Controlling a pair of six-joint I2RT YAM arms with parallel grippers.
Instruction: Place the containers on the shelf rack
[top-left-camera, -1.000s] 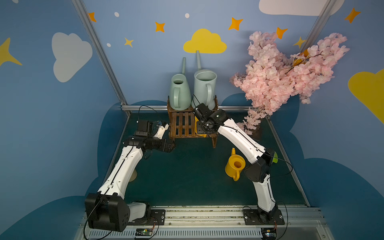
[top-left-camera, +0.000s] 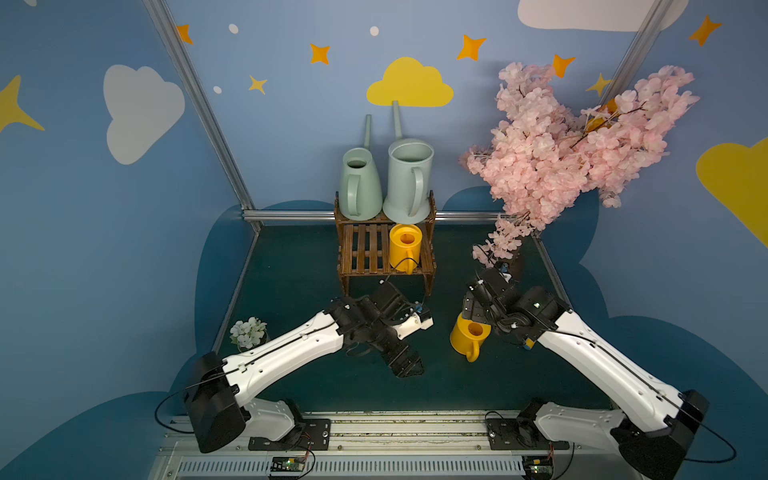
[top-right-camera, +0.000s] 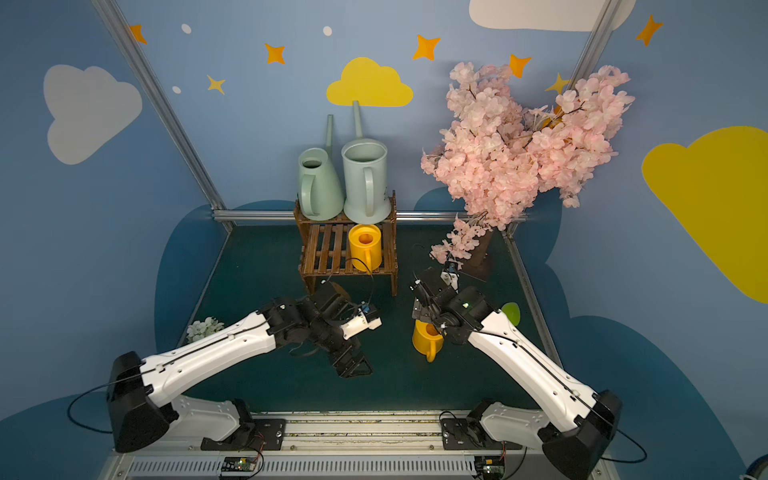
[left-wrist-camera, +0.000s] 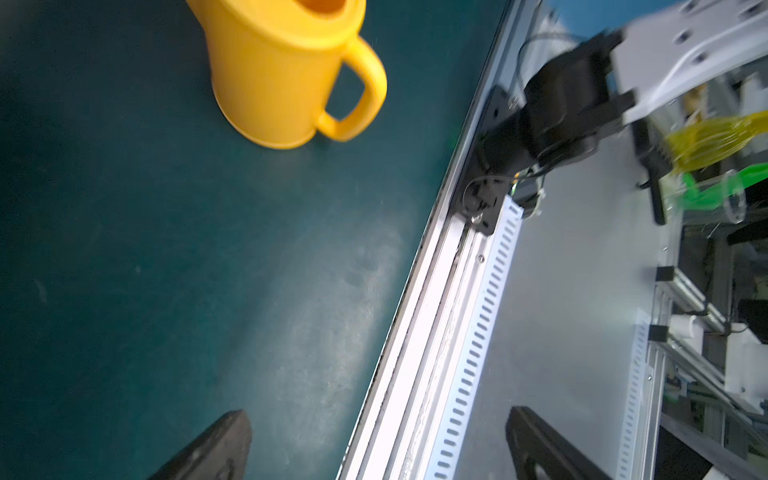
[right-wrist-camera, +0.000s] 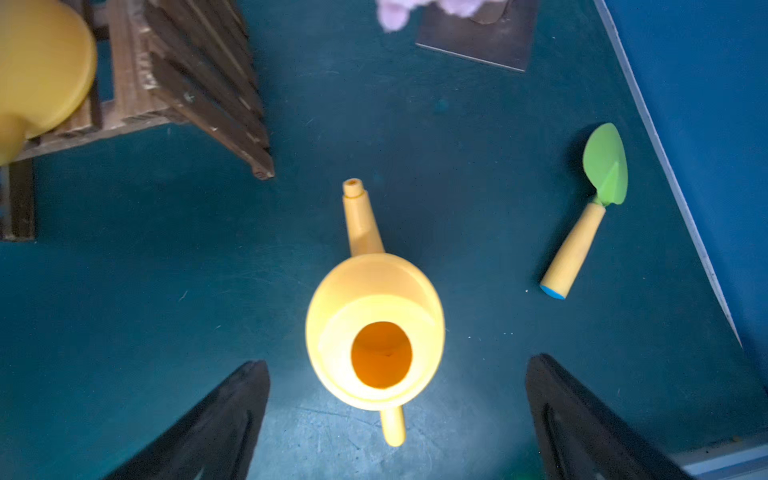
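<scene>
One yellow watering can (top-left-camera: 464, 340) stands upright on the dark green table, spout toward the back and handle toward the front. In the right wrist view this can (right-wrist-camera: 376, 280) lies below and between the spread fingers of my right gripper, which is open and touches nothing. A second yellow can (top-left-camera: 405, 244) sits on the lower tier of the wooden shelf (top-left-camera: 364, 248), at its right side. My left gripper is open and empty over bare table, left of the loose can (left-wrist-camera: 272, 88).
Two pale green cans, one slimmer (top-left-camera: 360, 188) and one wider (top-left-camera: 409, 180), fill the shelf's top. Pink blossom (top-left-camera: 552, 160) leans in at back right. A green trowel (right-wrist-camera: 588, 216) lies right of the loose can. White flowers (top-left-camera: 248, 332) stand at left.
My right gripper has moved away from the shelf, forward and right, to above the loose can. The left arm has swung right and toward the front. The can on the shelf is uncovered.
</scene>
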